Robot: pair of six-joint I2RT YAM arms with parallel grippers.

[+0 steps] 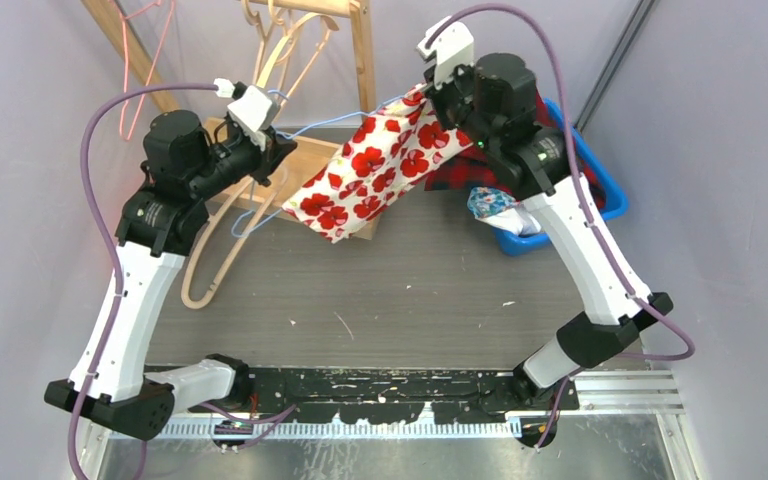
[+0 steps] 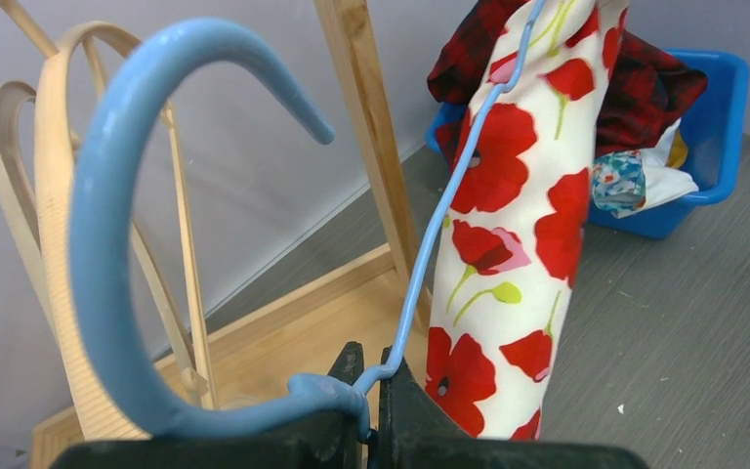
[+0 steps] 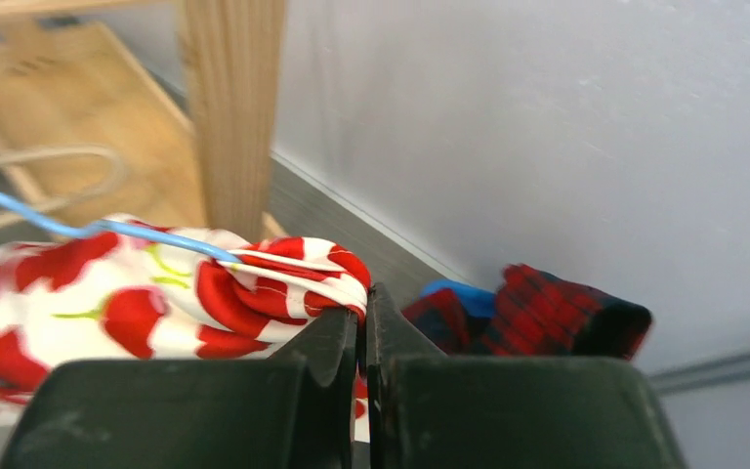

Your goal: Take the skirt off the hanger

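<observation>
My left gripper [image 1: 278, 150] is shut on a light blue wire hanger [image 2: 107, 215] just below its hook. My right gripper [image 1: 435, 95] is shut on the gathered top of the white skirt with red poppies [image 1: 365, 175], seen close in the right wrist view [image 3: 127, 313]. The hanger's long arm runs from my left gripper along the skirt to that bunched waistband; whether its end is inside the fabric I cannot tell. The skirt hangs slanting down-left between the two grippers.
A wooden rack [image 1: 364, 50] with pink hangers [image 1: 125, 70] stands at the back left over a wooden tray. A blue bin [image 1: 610, 190] of dark red plaid and other clothes is at the right. The grey floor in front is clear.
</observation>
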